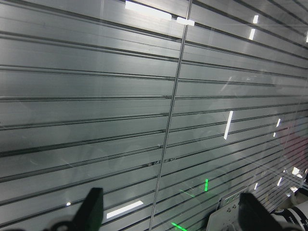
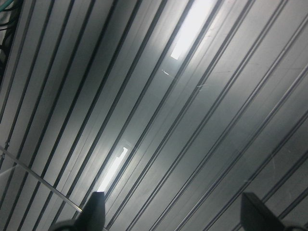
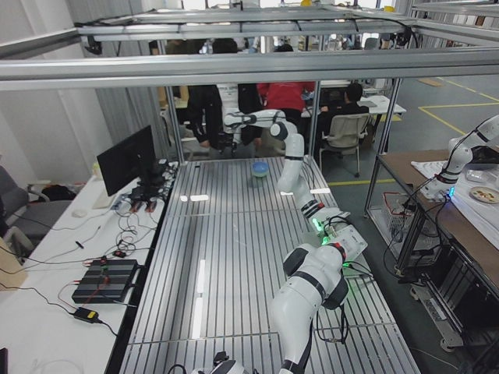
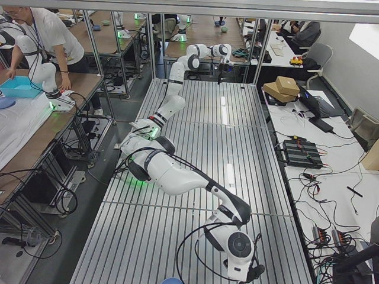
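Note:
A blue bowl (image 3: pixel 260 167) rests on green at the far end of the slatted table in the camera left view; its top shows at the bottom edge (image 4: pixel 171 280) of the camera right view. An arm's gripper (image 3: pixel 228 140) is raised left of and above it, apart from it. The other arm's gripper (image 4: pixel 220 74) is at the table's opposite end; I cannot tell which is which. In both wrist views blurred fingertips stand wide apart over bare slats, with nothing between: left gripper and right gripper are open.
The slatted table (image 3: pixel 218 265) is largely clear, with both arms mounted along one side. A desk with a monitor (image 3: pixel 125 160), black boxes and cables runs along the other side. People are behind the frame's far end.

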